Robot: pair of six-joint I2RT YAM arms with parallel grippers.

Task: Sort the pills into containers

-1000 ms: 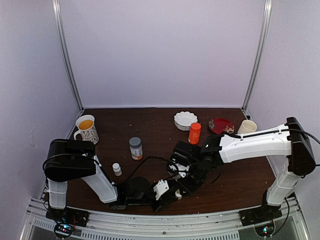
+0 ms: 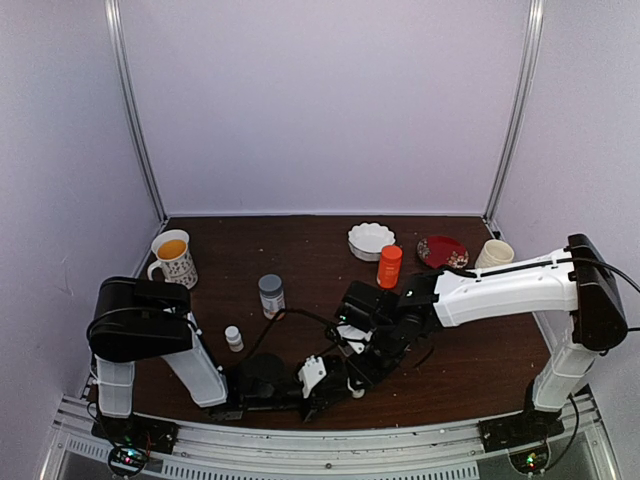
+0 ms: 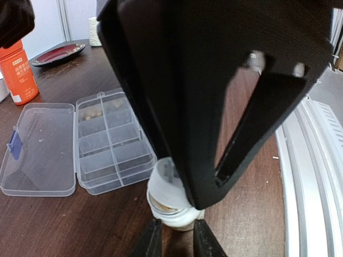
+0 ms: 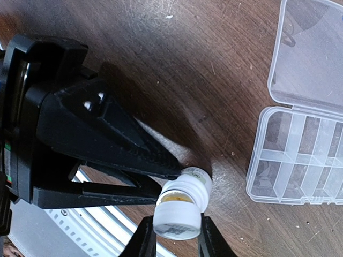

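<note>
A small white bottle (image 4: 197, 181) stands near the table's front edge, its white cap (image 4: 177, 219) turned toward the right wrist camera. Between cap and bottle body shows an amber band; whether the cap is loose I cannot tell. My right gripper is shut on the cap. Beside the bottle, my left gripper has its fingertips apart, with the bottle just past them. The clear pill box (image 3: 110, 142) lies with its lid open, and a few tan pills (image 3: 94, 112) show in a far compartment. In the top view the arms hide the box.
A second small white bottle (image 2: 234, 338) and a grey-capped bottle (image 2: 271, 296) stand behind the left arm's forearm. Behind them are a mug (image 2: 175, 262), a white dish (image 2: 371, 240), an orange bottle (image 2: 389, 267) and a red plate (image 2: 443, 251). The back middle is clear.
My left gripper has shifted slightly left over the last second. The right arm has barely moved, and the standing objects are unmoved.
</note>
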